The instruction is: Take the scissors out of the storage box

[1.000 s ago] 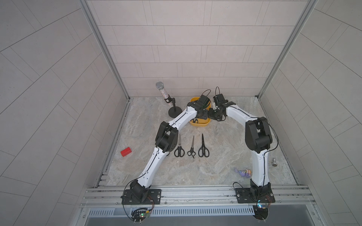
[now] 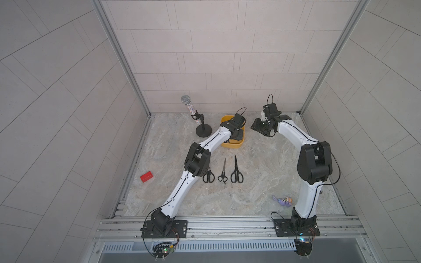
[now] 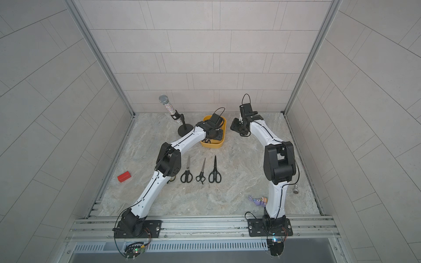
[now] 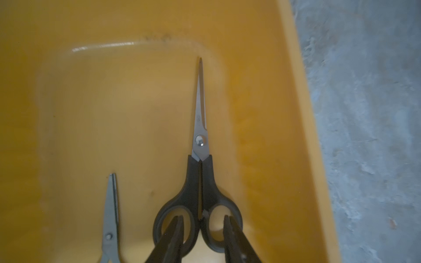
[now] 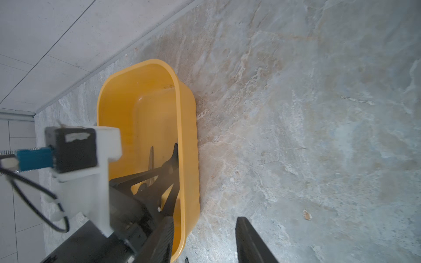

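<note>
The yellow storage box (image 2: pixel 232 145) (image 3: pixel 212 145) (image 5: pixel 187 122) stands at the back centre, partly covered by my left arm. In the left wrist view, black-handled scissors (image 4: pixel 200 140) lie on its floor, a smaller pair (image 4: pixel 109 214) beside them at lower left. My left gripper is open over the black handles, one finger over each loop. My right gripper is open just outside the box's right side, with nothing between its fingers.
A microphone on a stand (image 2: pixel 203 130) is left of the box. Several scissors (image 2: pixel 236 175) lie in front of it. A red block (image 2: pixel 146 176) is at left, a purple figurine (image 2: pixel 282 200) at front right. The back right table is fairly clear.
My right arm has moved rightward, away from the box. My left arm has shifted slightly within the box area.
</note>
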